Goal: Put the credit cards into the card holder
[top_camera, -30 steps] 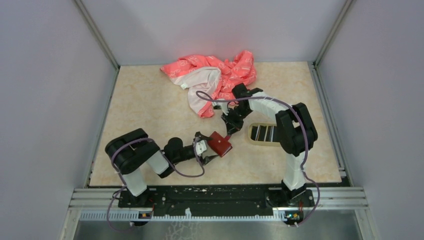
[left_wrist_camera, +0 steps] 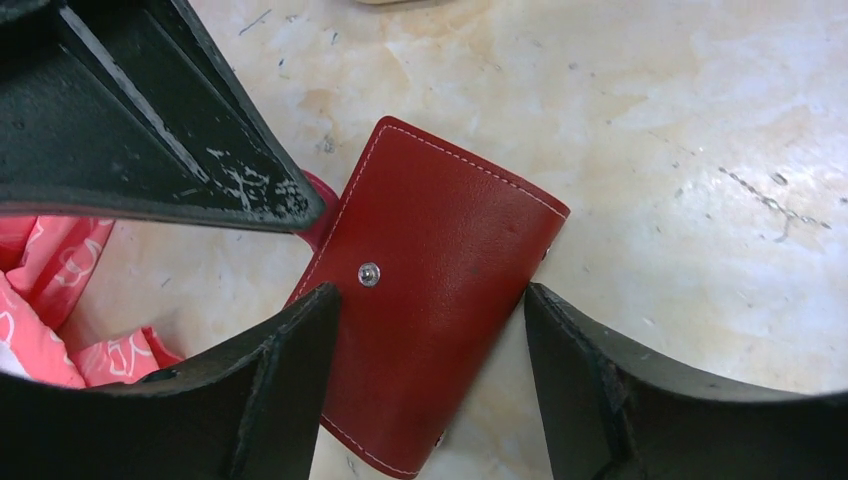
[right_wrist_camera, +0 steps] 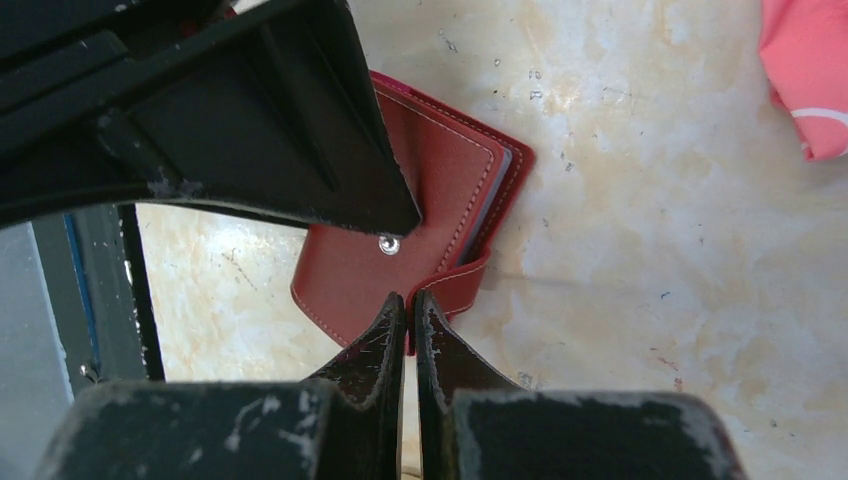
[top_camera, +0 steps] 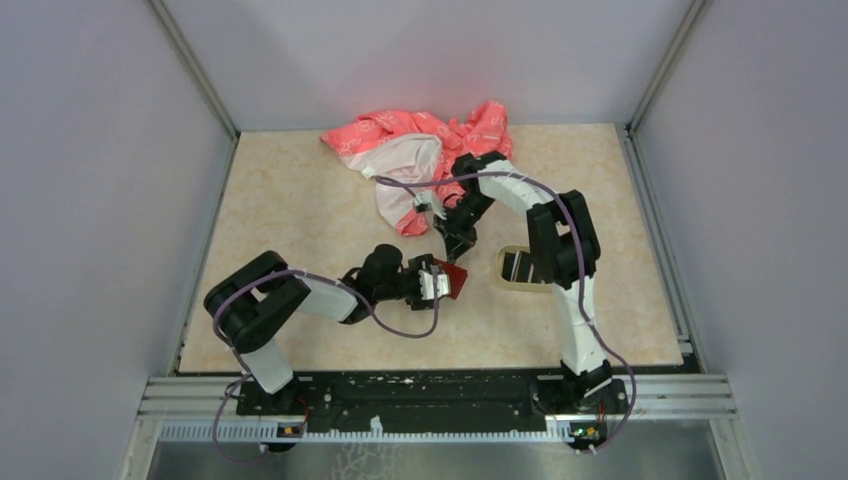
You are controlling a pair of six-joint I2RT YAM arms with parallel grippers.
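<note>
The dark red card holder (left_wrist_camera: 440, 230) lies on the table, closed, its snap stud facing up. Around it, my left gripper stands open, one finger on each side of the leather. My right gripper is shut on the holder's thin strap (right_wrist_camera: 455, 288), which sticks out from its side. A pale grey edge (right_wrist_camera: 488, 205) shows between the holder's layers; whether it is a card or a sleeve, I cannot tell. In the top view, both arms partly cover the holder (top_camera: 455, 277). No loose credit card can be made out for certain.
A tan tray (top_camera: 518, 287) with dark and light slats or cards sits to the right, partly beneath the right arm. Behind the holder lies a crumpled pink cloth (top_camera: 410, 125). The table's left side and front right are free.
The left gripper has come in from the left and front to lie over the holder, its fingers now closer together. The right gripper has shifted slightly left and back; the holder has turned a little.
</note>
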